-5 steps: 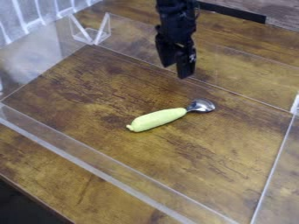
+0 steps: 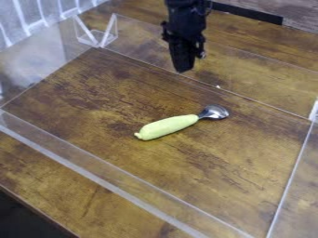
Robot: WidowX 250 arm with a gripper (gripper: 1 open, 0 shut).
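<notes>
My black gripper hangs from the top middle of the camera view, above the far part of a wooden surface. Its fingers look shut, with nothing seen between them. Below and in front of it lies a spoon with a metal bowl pointing right and a thick pale yellow-green handle, shaped like a corn cob or vegetable, resting on the wood apart from the gripper.
Clear plastic walls border the wooden work area on several sides. A clear plastic bracket stands at the back left. The wood around the spoon is clear.
My gripper has risen and moved slightly back from where it was a moment ago. The spoon lies in the same place.
</notes>
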